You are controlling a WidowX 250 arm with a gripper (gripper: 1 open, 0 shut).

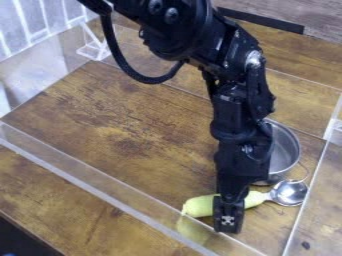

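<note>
My black gripper (229, 214) is low at the bottom right, its tips over the pale yellow-green handle of a metal spoon (289, 192). The fingertips overlap the object in this view; whether they touch it is unclear. The gripper is open. A steel pot (282, 151) stands behind the gripper and is largely hidden by it.
The wooden table (114, 120) is clear to the left and centre. Clear acrylic panel edges cross its front and right side. A white rail stands at the top left edge.
</note>
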